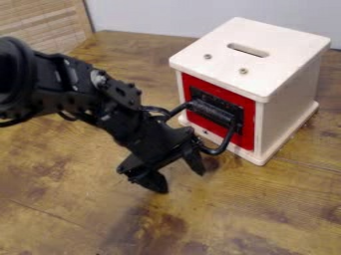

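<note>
A black arm reaches in from the left, its gripper low over the wooden floor, left of and in front of a white box with a red front panel. The gripper's two dark fingertips point down and stand apart, with nothing visible between them. On the red panel is a black fixture, with a rigid black U-shaped handle sticking out near the gripper.
The wooden floor is bare in front and to the right. A woven mat or panel lies at the back left. The box top has a slot and two small round fittings.
</note>
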